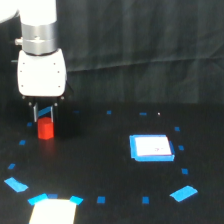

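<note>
A small red block (pixel 45 130) rests on the dark table at the left of the camera view. Directly above it is my gripper (pixel 44 115), pointing down from the white arm. Its dark fingers look spread apart, about as wide as the block or a little wider. The tips are small and dark, so whether they touch the block is hard to see.
To the right lies a white rectangle with a blue border (pixel 153 147). A pale cream object (pixel 53 211) stands at the front left edge. Blue tape pieces (pixel 183 193) are scattered over the table. The middle is clear.
</note>
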